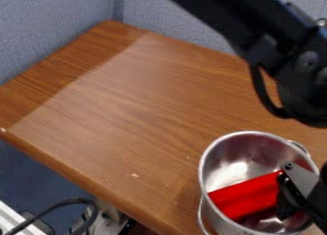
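A steel pot [227, 153] stands at the lower right of the wooden table, with a red object [243, 195] lying inside it. My gripper [301, 195] reaches into the right side of the pot, beside the red object. Its fingers are largely cut off by the frame edge and dark, so their spacing is hard to see.
The wooden table [115, 105] is bare to the left and behind the pot. Grey padded walls [38, 29] border it at the back and left. Cables and hardware lie below the table's front-left edge.
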